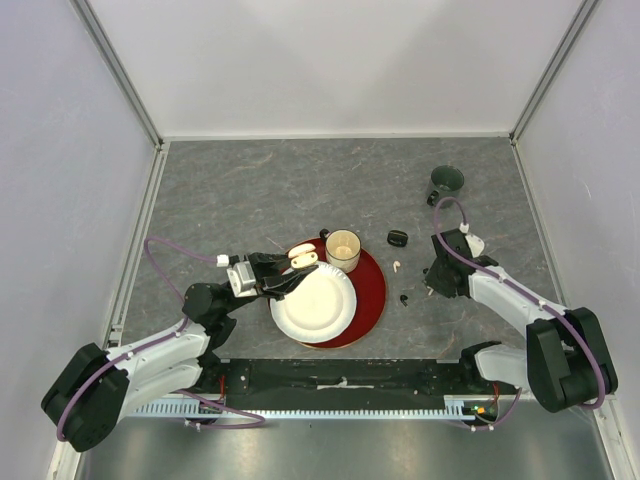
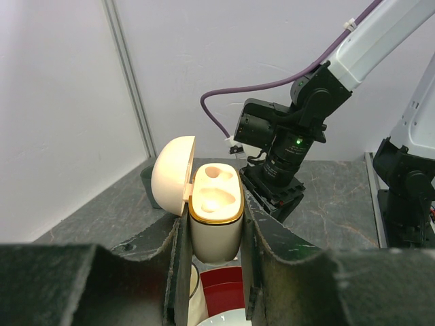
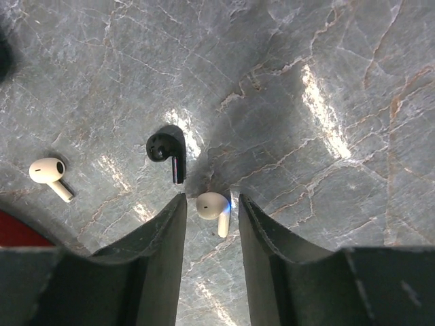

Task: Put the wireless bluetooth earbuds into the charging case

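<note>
A white charging case (image 2: 216,204) with its lid flipped open is clamped upright in my left gripper. Its two earbud wells face up and look empty. In the top view the left gripper (image 1: 282,275) holds it over the plate. Between the fingertips of my right gripper sits a white earbud (image 3: 212,205), stem pointing down in the view; it lies on the table, not gripped, with the gripper low over the table. A second white earbud (image 3: 46,170) lies to the left.
Black earbuds (image 3: 160,147) (image 1: 403,299) lie loose on the table. A black case (image 1: 397,238) stands behind them. A white plate (image 1: 314,318) rests on a red tray (image 1: 372,295), along with a cream mug (image 1: 343,250). A dark green mug (image 1: 446,181) stands at the back right.
</note>
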